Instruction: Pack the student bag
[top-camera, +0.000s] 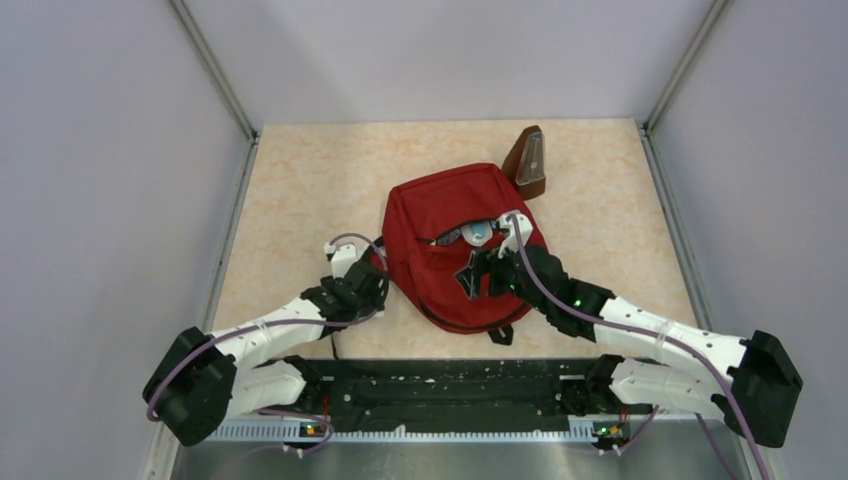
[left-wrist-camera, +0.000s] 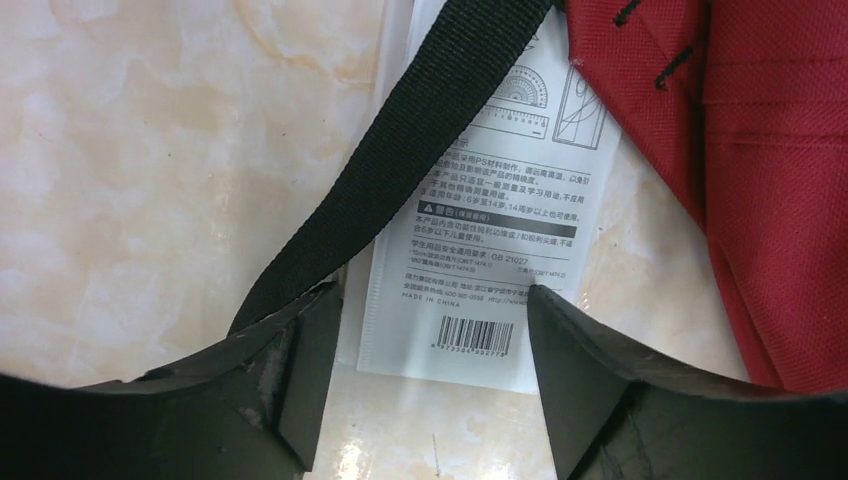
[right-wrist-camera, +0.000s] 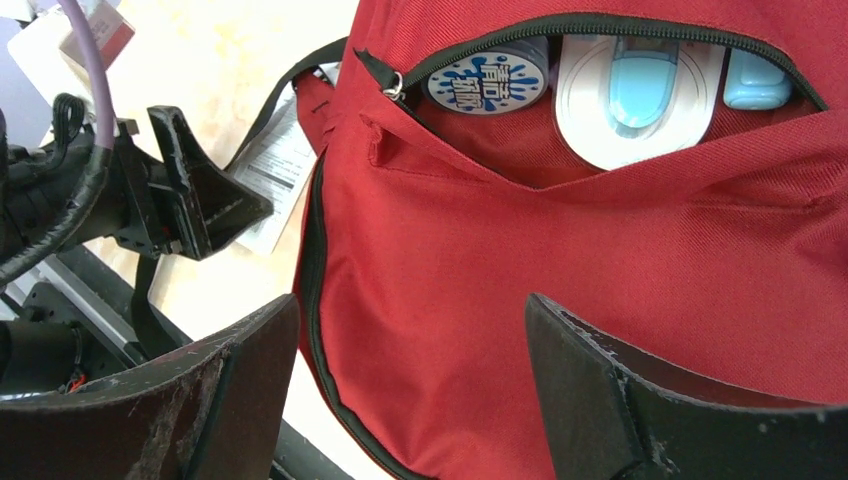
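A red student bag (top-camera: 445, 195) lies on the table, its front pocket showing blue-and-white items (right-wrist-camera: 637, 105). Beside its left edge, a flat clear package of geometry rulers (left-wrist-camera: 470, 250) lies on the table, crossed by a black strap (left-wrist-camera: 390, 160). My left gripper is open above the package, its fingers at either side of the package's near part. My right gripper is open over the bag's front, with nothing visible between its fingers.
A brown case (top-camera: 524, 160) stands behind the bag at the back right. The table (top-camera: 300, 180) is otherwise clear at the back left and along the right side.
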